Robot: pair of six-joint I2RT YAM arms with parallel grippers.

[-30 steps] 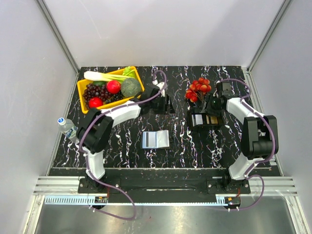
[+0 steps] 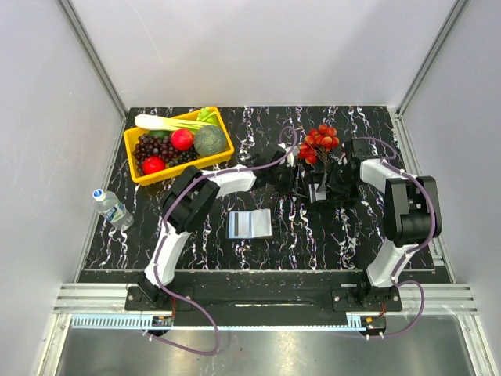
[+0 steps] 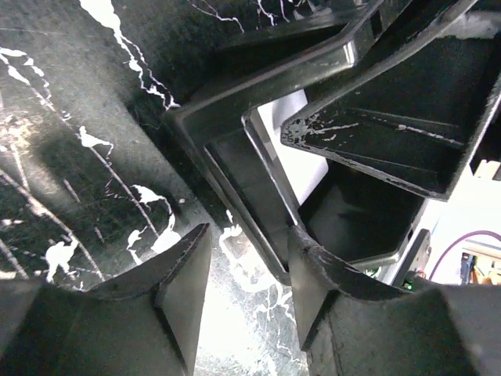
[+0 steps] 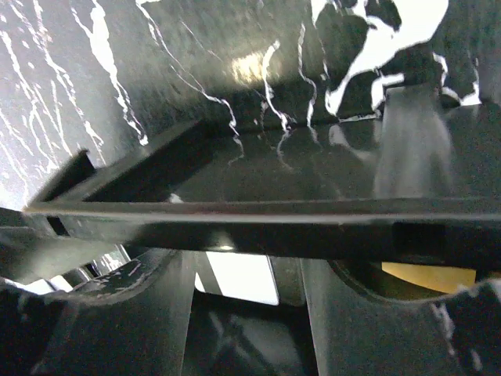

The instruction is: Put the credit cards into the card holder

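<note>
The black box [image 2: 319,205] lies on the table right of centre, with a whitish card [image 2: 316,192] inside. My left gripper [image 2: 297,190] has its fingertips at the box's left side. In the left wrist view its fingers [image 3: 188,274] are apart, close to the box's near corner, holding nothing. The white card [image 3: 304,157] is partly covered there by a dark pointed part. My right gripper [image 2: 338,186] is over the box's right part, its fingers [image 4: 174,301] spread behind the box's rim [image 4: 258,223]. Between them shows a white card [image 4: 243,278]. The card holder [image 2: 250,224] lies unfolded, left of the box.
Red round fruits or flowers [image 2: 319,141] lie just behind the box. A yellow basket of produce [image 2: 227,149] stands at the back left, and a water bottle [image 2: 113,210] at the left edge. The table in front of the box is clear.
My left gripper has moved right across the table to the box's left side. The right gripper has shifted slightly left over the box and covers more of it. The card holder is unmoved.
</note>
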